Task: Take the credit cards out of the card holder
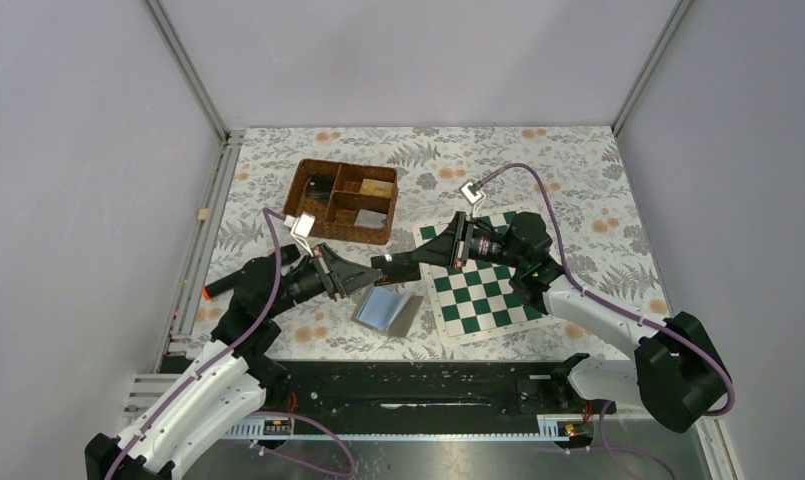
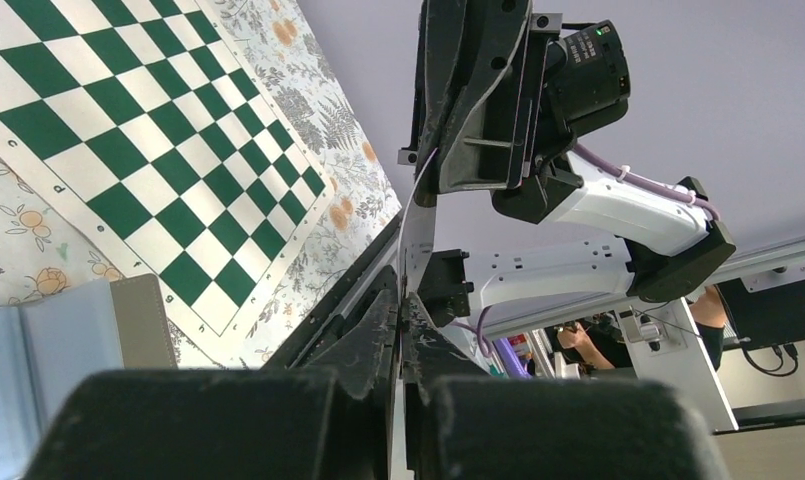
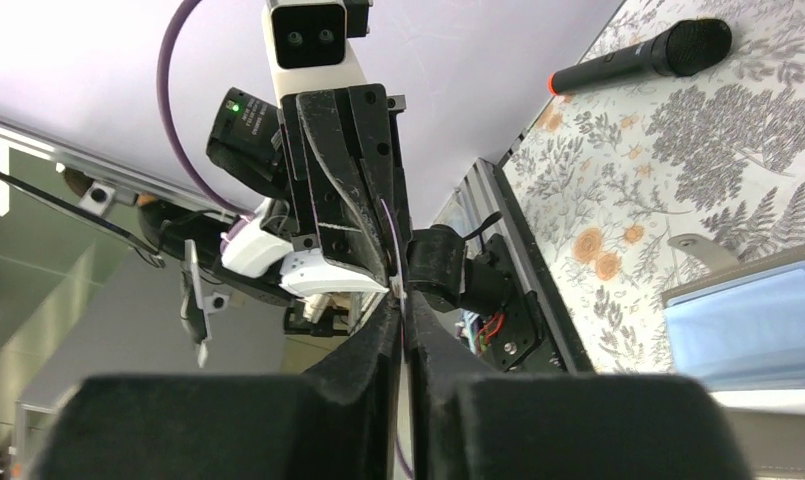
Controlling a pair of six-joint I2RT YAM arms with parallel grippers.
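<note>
A thin black card (image 1: 398,267) spans the gap between my two grippers, above the table. My left gripper (image 1: 379,273) is shut on the card's left end. My right gripper (image 1: 416,257) is shut on its opposite end. From the left wrist the card appears bent and almost edge-on, while the right wrist view shows only a thin edge. Below, the card holder (image 1: 406,318) lies spread open on the table, its pale blue sleeves facing up. The right wrist view shows the sleeves of the holder (image 3: 748,325) more closely; whether cards are inside cannot be told.
A brown divided basket (image 1: 340,226) stands behind the left arm. A green and white checkered mat (image 1: 481,298) lies under the right arm. A black microphone (image 3: 618,68) with an orange end rests left of the holder. The back right table area is clear.
</note>
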